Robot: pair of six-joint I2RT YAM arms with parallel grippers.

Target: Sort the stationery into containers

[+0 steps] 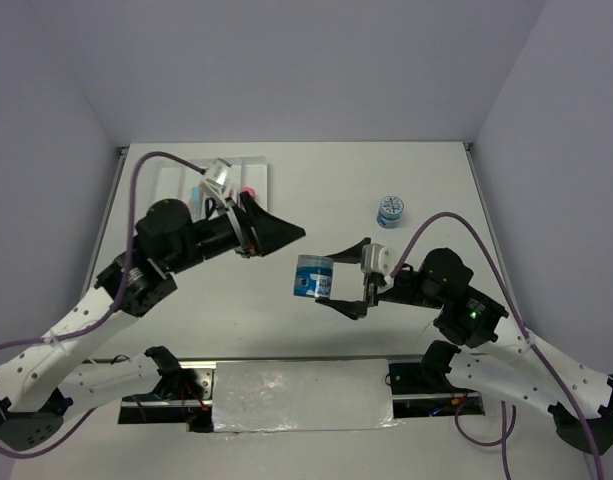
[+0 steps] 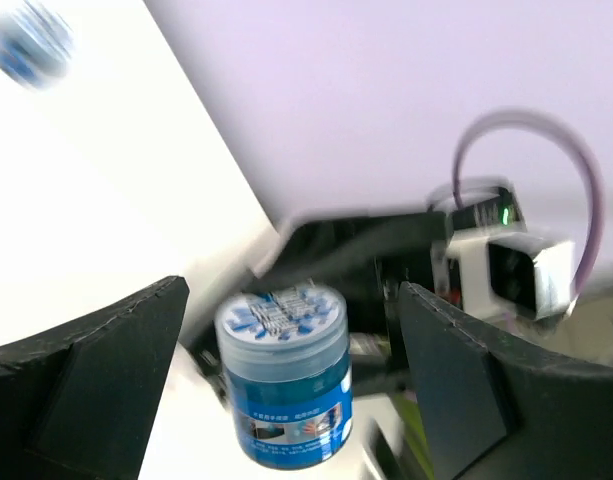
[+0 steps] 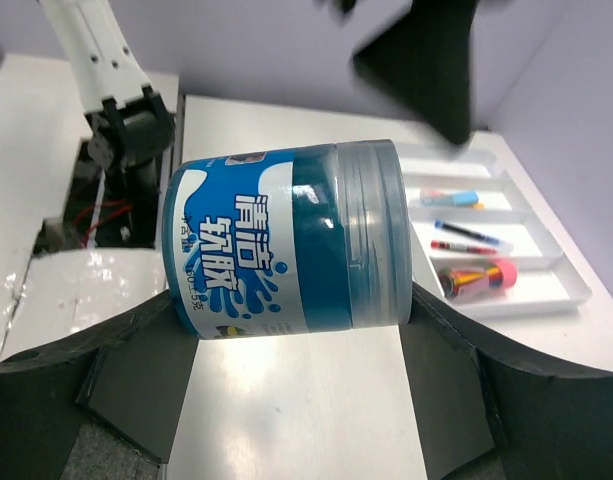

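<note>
A blue jar with a clear lid is held above the middle of the table, with my right gripper shut on it. In the right wrist view the jar lies sideways between the fingers. My left gripper is open, apart from the jar, up and to its left in the top view. The jar shows beyond the left fingers. A white divided tray holds pens, a light blue item and a pink-capped bottle.
A second blue jar stands upright on the right of the table. My left arm covers much of the tray from above. Bare table lies between tray and second jar. Grey walls enclose the back and sides.
</note>
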